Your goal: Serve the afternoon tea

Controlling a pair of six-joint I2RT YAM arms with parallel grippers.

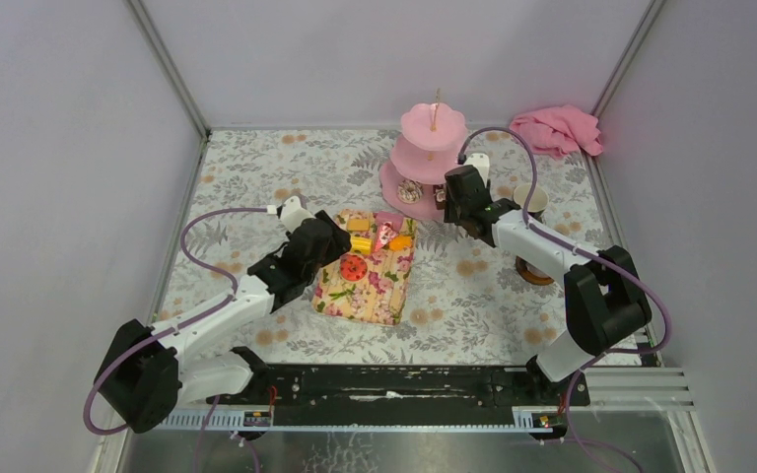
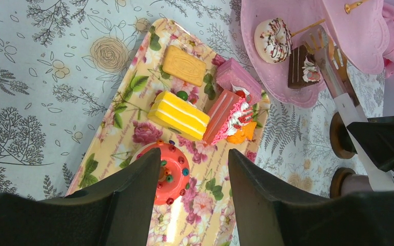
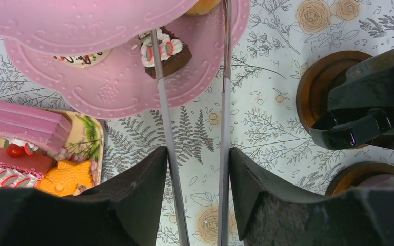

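A pink three-tier stand [image 1: 424, 123] is at the back; its bottom tier holds a donut [image 2: 273, 36] and a chocolate cake slice [image 3: 172, 59]. My right gripper, part open, has long metal tongs whose tips reach under the middle tier beside that slice; whether they grip it I cannot tell. A floral tray [image 1: 360, 296] holds a biscuit [image 2: 183, 65], yellow [image 2: 178, 116], pink [image 2: 236, 79] and red cake slices [image 2: 220, 115], an orange pastry [image 3: 66, 178] and a red ring piece [image 2: 177, 179]. My left gripper hangs over the tray, nothing visible between its fingers.
A cup [image 1: 530, 197] and dark pot [image 3: 359, 95] on wooden coasters stand at the right, close to the right arm. A pink cloth [image 1: 557, 128] lies in the back right corner. The table's left side is clear.
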